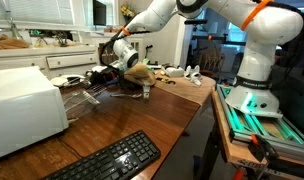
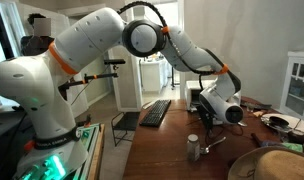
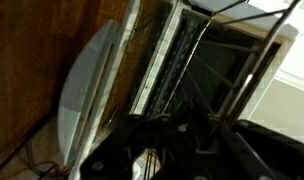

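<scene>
A white box-shaped appliance (image 1: 27,108) stands at the left of the table in exterior view 1. From its open side a wire rack (image 1: 82,99) sticks out, tilted. My gripper (image 1: 95,80) is at the rack's far edge, low and dark against the clutter. In the wrist view, thin metal rods of the rack (image 3: 225,46) run up to the dark gripper, which looks shut on the rack. Shadow hides the exact contact. Exterior view 2 shows the arm's wrist (image 2: 228,84) in front of the appliance, largely covering it.
A black keyboard (image 1: 107,158) lies along the front edge. A small shaker (image 2: 193,147) stands on the open table, with a spoon-like utensil (image 2: 214,144) beside it. Pans and lids (image 2: 277,122) crowd the back, near a large tan round object (image 2: 272,164). The table's middle is clear.
</scene>
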